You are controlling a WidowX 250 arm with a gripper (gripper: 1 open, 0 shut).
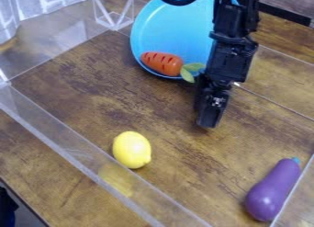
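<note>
My black gripper [210, 108] hangs low over the wooden table, just in front of a blue plate [159, 27] at the back, with its fingers pointing down and open. An orange carrot [161, 62] lies on the plate's front part, with a green item [189, 73] beside it, partly behind the gripper. A yellow lemon [131, 149] lies at the front left, and a purple eggplant [271, 192] at the front right, both away from the gripper.
Clear plastic walls [62, 147] edge the work area on the left and right. The middle and left of the table [86, 84] are otherwise bare wood.
</note>
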